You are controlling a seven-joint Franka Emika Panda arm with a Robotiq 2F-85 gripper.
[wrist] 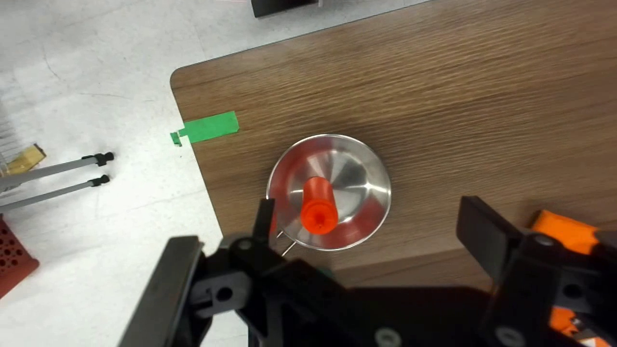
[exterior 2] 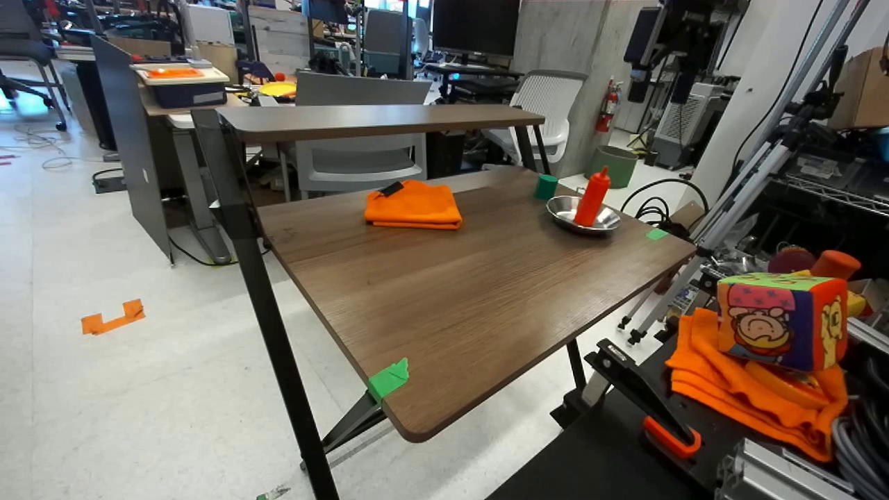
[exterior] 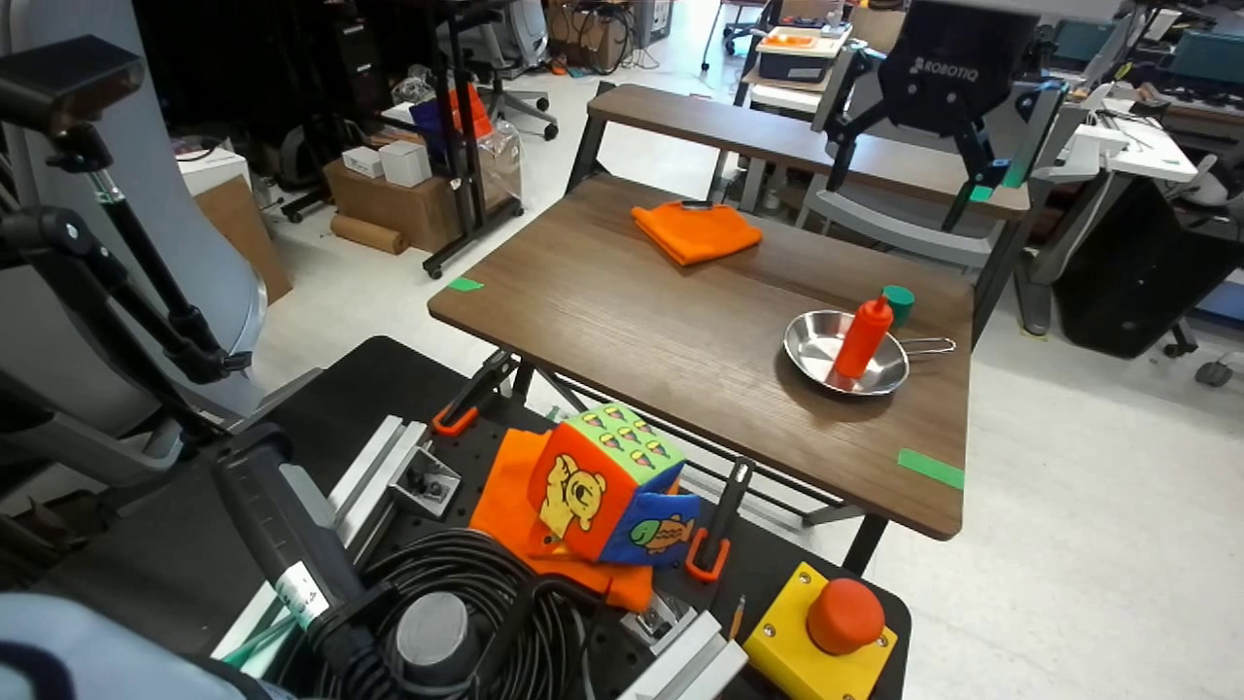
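In exterior view 1 my gripper (exterior: 904, 198) hangs high above the right end of the table, its fingers wide apart and empty. The silver pan (exterior: 805, 344) rests on the tabletop below, its handle pointing right. Inside it stands a red squeeze bottle (exterior: 863, 338). Seen from above in the wrist view, the bottle (wrist: 319, 208) and the pan (wrist: 364, 165) lie between the fingers but well below them, untouched. Behind the pan is a green cup (exterior 2: 546, 187), mostly hidden by my gripper in the wrist view. An orange cloth (exterior 2: 412, 204) lies folded toward the table's other end.
A raised shelf (exterior: 805, 146) runs along the table's back edge, close to my gripper. Green tape (exterior: 930, 468) marks a front corner. The middle of the tabletop (exterior: 630, 280) is bare. A picture cube (exterior: 606, 484) sits on the black cart in front.
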